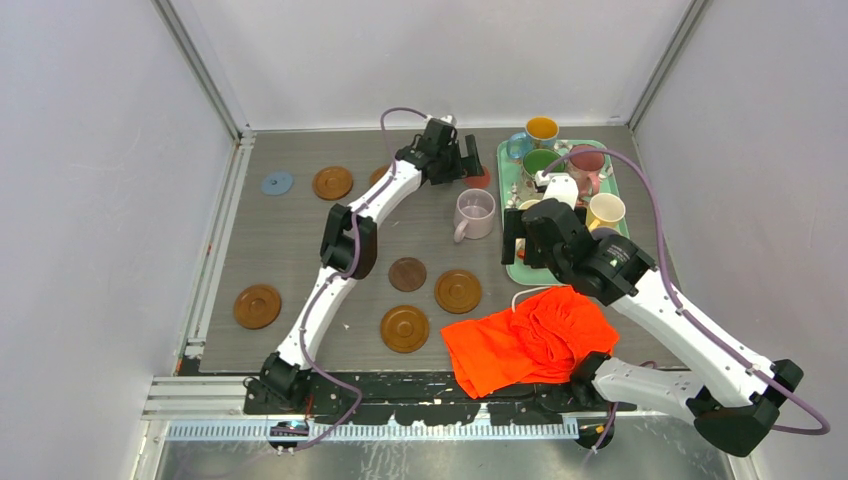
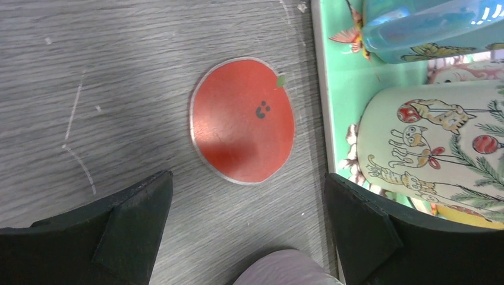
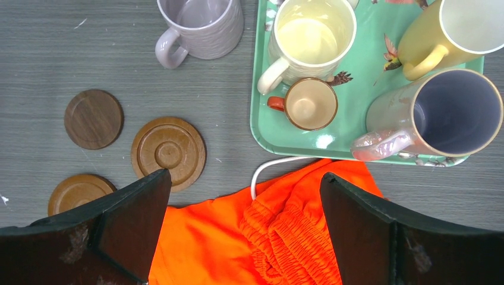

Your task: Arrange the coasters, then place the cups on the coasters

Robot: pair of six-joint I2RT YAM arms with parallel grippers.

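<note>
A lilac cup [image 1: 474, 214] stands upright on the table, its handle toward the front left. Just behind it lies a round red coaster [image 2: 243, 121] with a small smiley face, flat on the wood. My left gripper [image 1: 472, 157] is open above the coaster, nothing between its fingers; the cup's rim [image 2: 285, 270] shows at the bottom of the left wrist view. Over the left part of the tray my right gripper [image 1: 543, 238] hangs open and empty. In the right wrist view the same lilac cup [image 3: 211, 35] appears at the top.
The green tray [image 3: 259, 127] on the right holds several mugs. Several brown coasters [image 1: 459, 291] and a blue one [image 1: 277, 183] lie about. An orange cloth [image 1: 530, 340] covers the front right. Left of centre the table is mostly clear.
</note>
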